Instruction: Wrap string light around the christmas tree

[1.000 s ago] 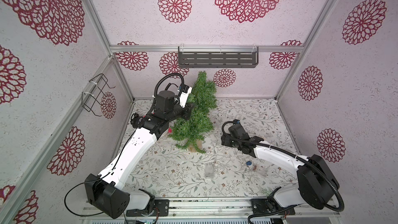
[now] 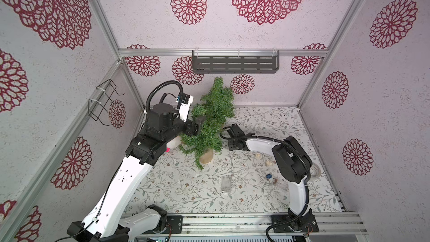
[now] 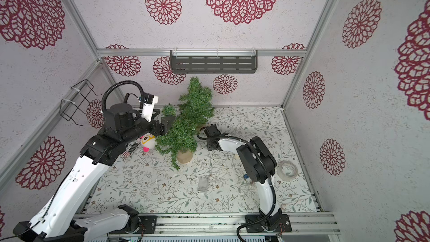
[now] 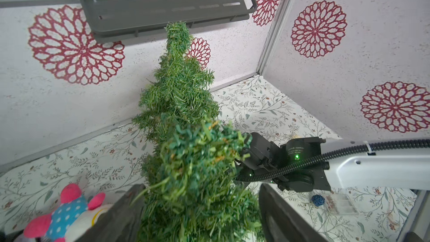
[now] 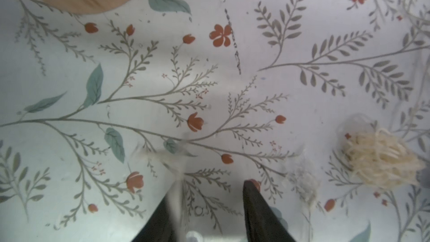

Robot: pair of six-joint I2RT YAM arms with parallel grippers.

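Note:
Green tree foliage (image 2: 210, 130) stands mid-table, its top near the back wall and a round wooden base (image 2: 206, 156) at the front; it may be two trees, one behind the other. My left gripper is open around a green tuft (image 4: 197, 156), fingers on either side. Right of the foliage, my right gripper is low over the table, its fingers parted and no clear object between them. Blurred whitish wisps beside its left finger may be string. A pale tangled coil (image 5: 380, 156) lies to its right; I cannot tell whether it is the string light.
A plush toy (image 3: 147, 141) lies left of the tree. A clear box (image 2: 226, 184), a small blue ball (image 2: 268, 176) and a tape roll (image 3: 287, 170) are on the table. The shelf (image 2: 235, 64) hangs on the back wall.
My left gripper has moved left and slightly lower, and the front foliage has shifted left with it. My right arm has folded in, its gripper moving left and slightly farther back, close to the tree.

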